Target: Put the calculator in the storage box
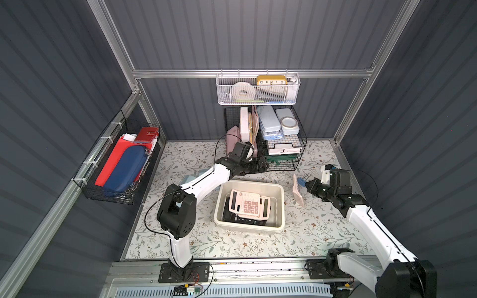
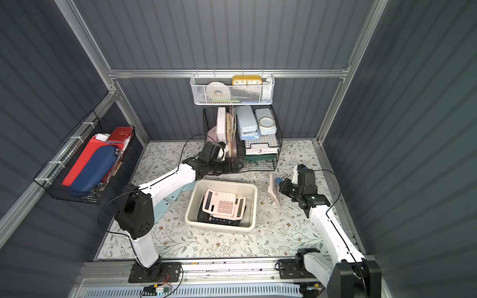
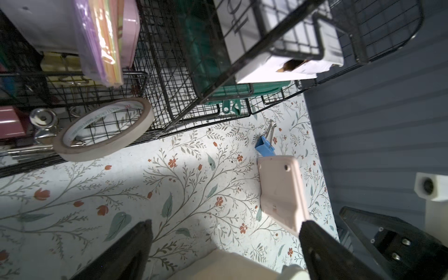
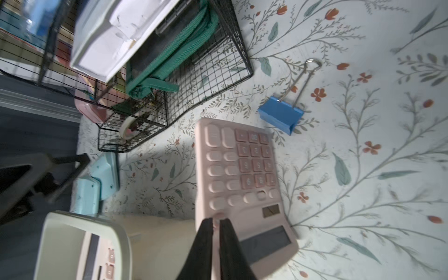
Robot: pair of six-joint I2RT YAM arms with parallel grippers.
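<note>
A pink calculator (image 1: 298,190) stands tilted on its edge to the right of the cream storage box (image 1: 283,208). Its keys face my right gripper, and its plain back (image 3: 282,189) shows in the left wrist view. Right gripper fingers (image 4: 231,249) are shut and overlap the calculator's near edge; whether they touch or pinch it I cannot tell. Above the box's far rim, my left gripper is open and empty. Inside the box lie another pink calculator (image 1: 245,204) and a black item (image 1: 231,216).
Behind the box stands a black wire rack (image 1: 298,161) loaded with stationery. A blue binder clip (image 4: 281,113) lies on the table just past the calculator. Light blue items (image 4: 101,175) lie left of the box. The table's front right is open.
</note>
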